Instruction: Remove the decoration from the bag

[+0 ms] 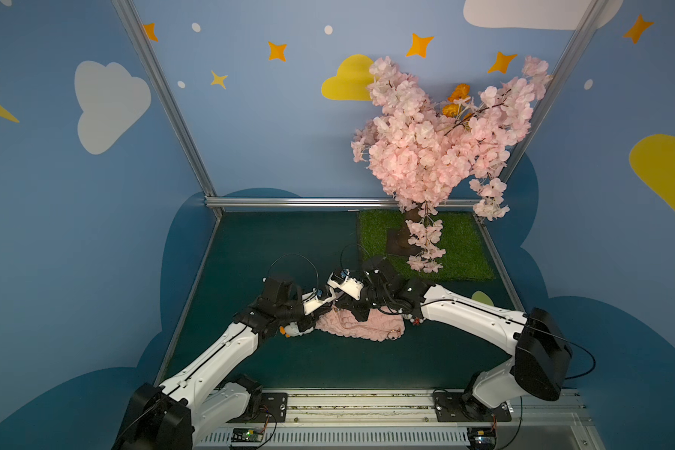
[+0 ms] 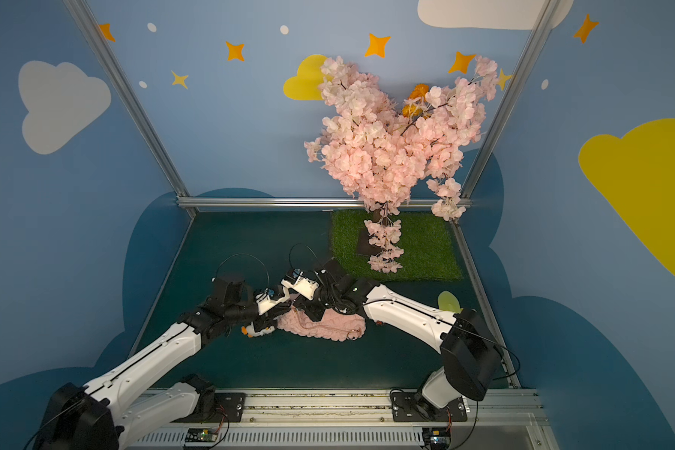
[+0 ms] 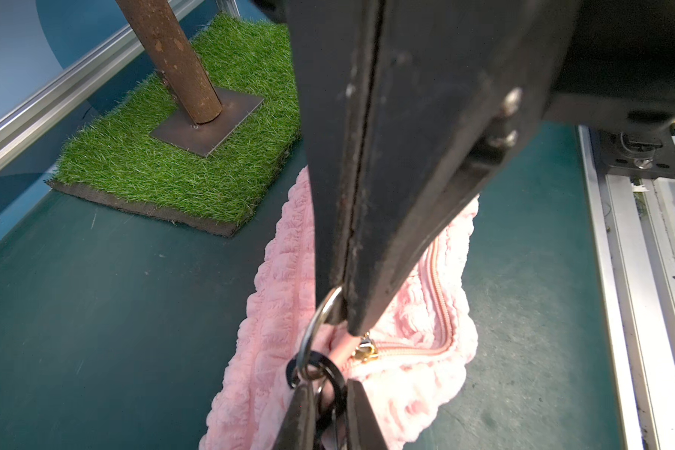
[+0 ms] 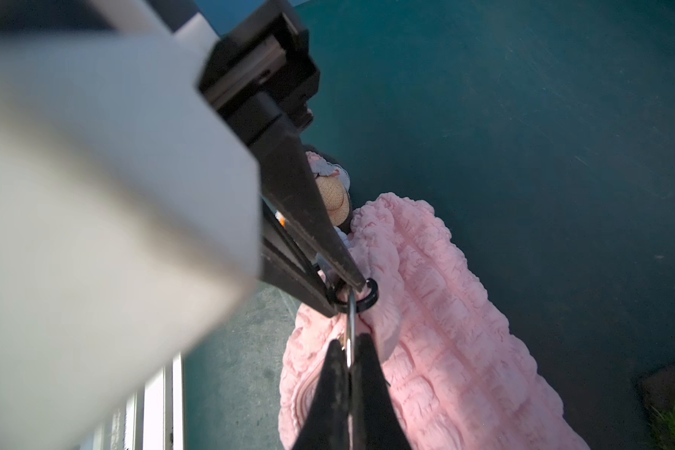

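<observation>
The pink quilted bag point(image 1: 367, 324) lies on the dark green table, its zip showing in the left wrist view. A silver ring point(image 3: 318, 330) runs through a black ring point(image 3: 292, 371) just above it. My right gripper is shut on the silver ring. Around the black ring, my left gripper has its fingertips apart, so it stands part open with the ring between them. At the bag's left end is a small plush decoration point(image 1: 298, 330), white and orange; its straw hat point(image 4: 331, 195) shows in the right wrist view. The left gripper partly covers it.
A pink blossom tree point(image 1: 420, 150) stands on a grass mat point(image 1: 461, 247) behind the right arm. A small red item point(image 1: 417, 321) peeks out at the bag's right end. Table on the left and in front of the bag is clear.
</observation>
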